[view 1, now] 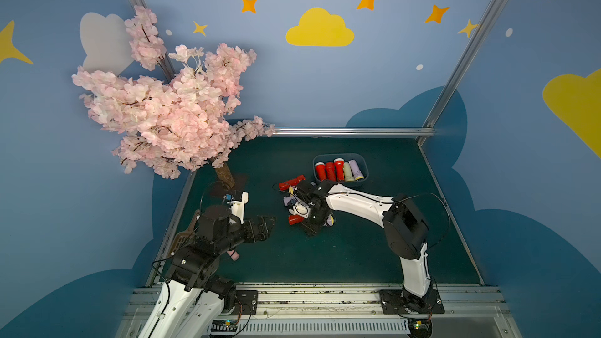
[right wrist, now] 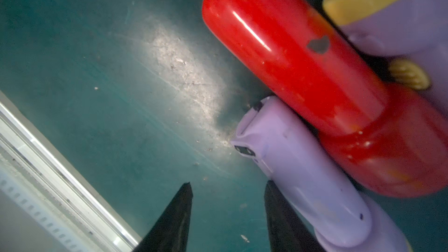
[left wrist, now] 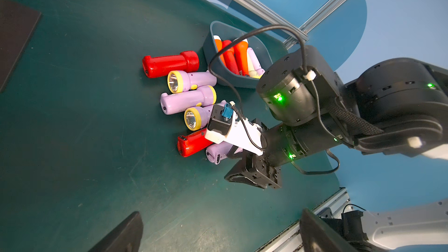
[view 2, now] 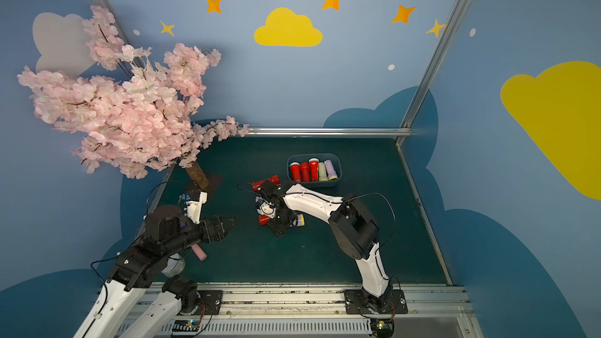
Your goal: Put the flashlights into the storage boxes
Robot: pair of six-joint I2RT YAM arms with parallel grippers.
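Note:
A dark blue-grey storage box (left wrist: 212,42) holds red, pale green and lilac flashlights. Left of it, a row lies on the table: a red flashlight (left wrist: 170,64), several lilac ones with yellow rings (left wrist: 189,100), another red flashlight (right wrist: 298,56), and a lilac one (right wrist: 312,177) at the front end. Just above that front lilac flashlight, my right gripper has its fingers apart with bare table between them; one finger overlaps the flashlight's edge in the right wrist view. My left gripper stands open and empty, left of the row.
A pink cylinder (view 2: 198,251) lies by the left arm, partly hidden in the top left view. The blossom tree (view 1: 175,112) stands at the back left. The right arm passes close in front of the box. The table's front middle (view 1: 325,259) is clear.

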